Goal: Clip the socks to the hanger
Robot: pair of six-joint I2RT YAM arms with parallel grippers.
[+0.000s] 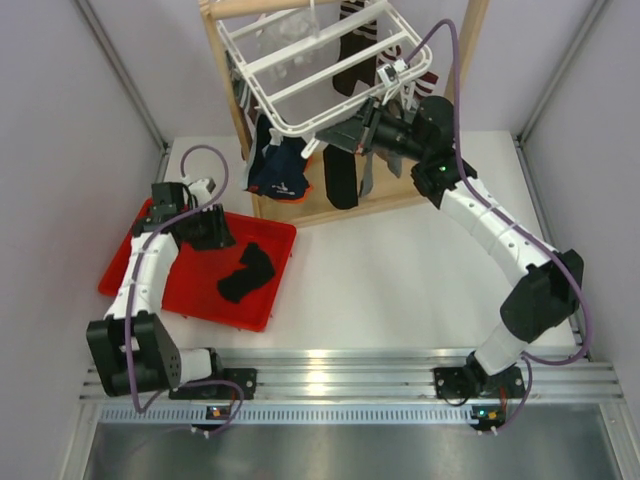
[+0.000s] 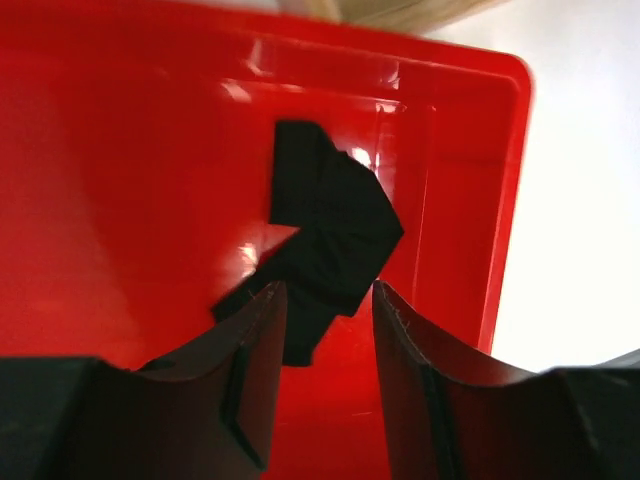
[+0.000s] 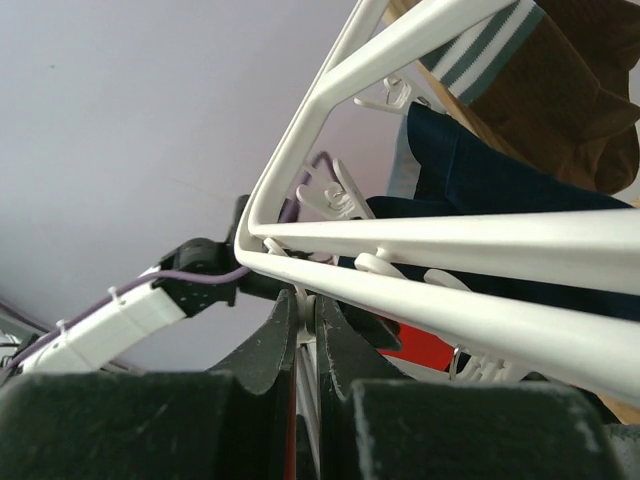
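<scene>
In the red bin [image 1: 190, 306] lies a dark sock [image 1: 247, 274], bent in the middle; the left wrist view shows the same sock [image 2: 335, 235] flat on the bin's floor. Over the bin my left gripper [image 1: 224, 231] is open, its fingertips apart above the sock with nothing between them. The white hanger [image 1: 290, 50] is up at the back. At its front bar, my right gripper is shut on a white clip [image 3: 303, 306] hanging below that bar. A navy sock [image 1: 285, 170] and a black sock [image 1: 341, 176] hang under the hanger, along with striped ones.
A wooden stand [image 1: 300, 212] frames the hanging socks. Empty white clips [image 3: 335, 198] show along the hanger in the right wrist view. The white tabletop [image 1: 400, 275] right of the bin is clear. A metal rail [image 1: 340, 370] runs along the front.
</scene>
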